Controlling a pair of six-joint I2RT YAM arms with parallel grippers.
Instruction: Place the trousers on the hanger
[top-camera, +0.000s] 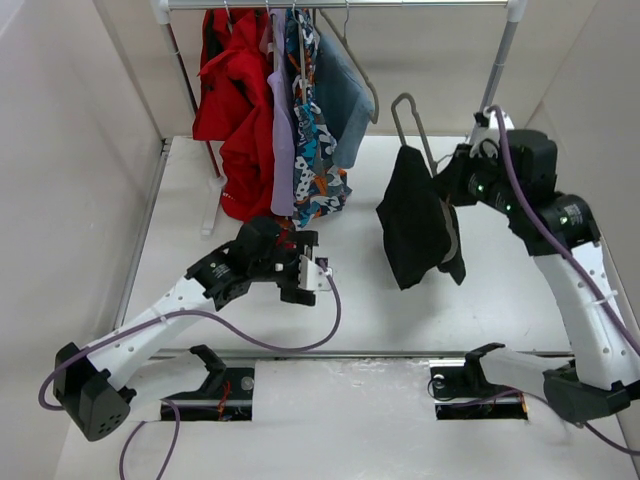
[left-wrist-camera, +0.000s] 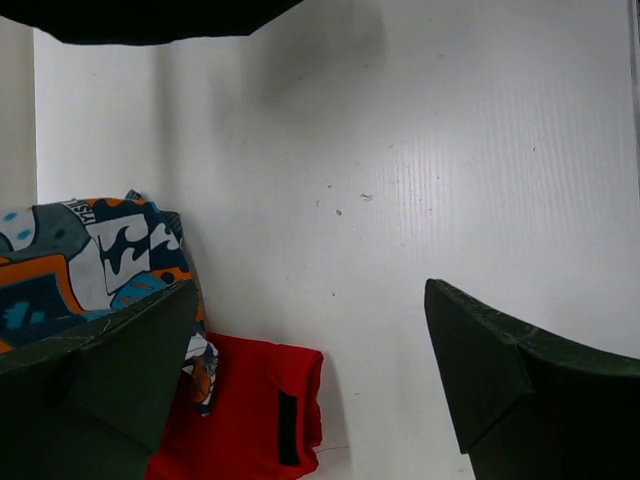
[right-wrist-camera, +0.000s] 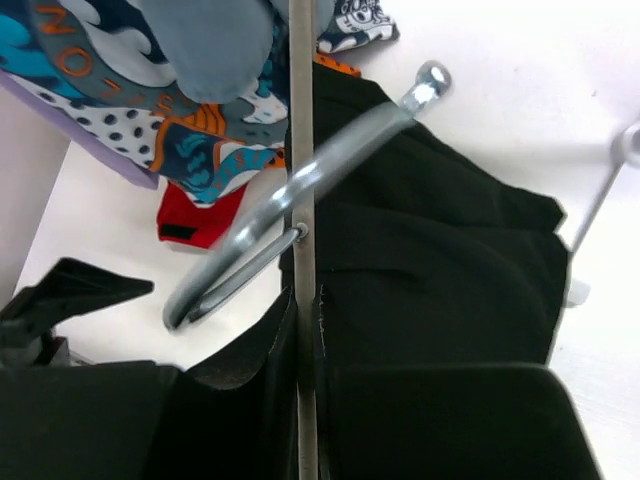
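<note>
The black trousers (top-camera: 412, 220) hang folded over the grey hanger (top-camera: 418, 120), lifted above the white table on the right. My right gripper (top-camera: 450, 178) is shut on the hanger near its hook. In the right wrist view the hanger's bar (right-wrist-camera: 302, 120) runs up from between the fingers, its blurred metal hook (right-wrist-camera: 330, 165) crosses in front, and the trousers (right-wrist-camera: 440, 280) spread beyond. My left gripper is open and empty, apart from the trousers; only the dark edge of the trousers (left-wrist-camera: 150, 25) shows along the top of the left wrist view.
Overhead runs the rail (top-camera: 400, 3), carrying a red jacket (top-camera: 235, 110), a lilac garment (top-camera: 283, 140), a patterned shirt (top-camera: 318, 170), and blue jeans (top-camera: 342, 100) on a grey hanger (top-camera: 360, 70). The rail's right half is free up to the right post (top-camera: 500, 60).
</note>
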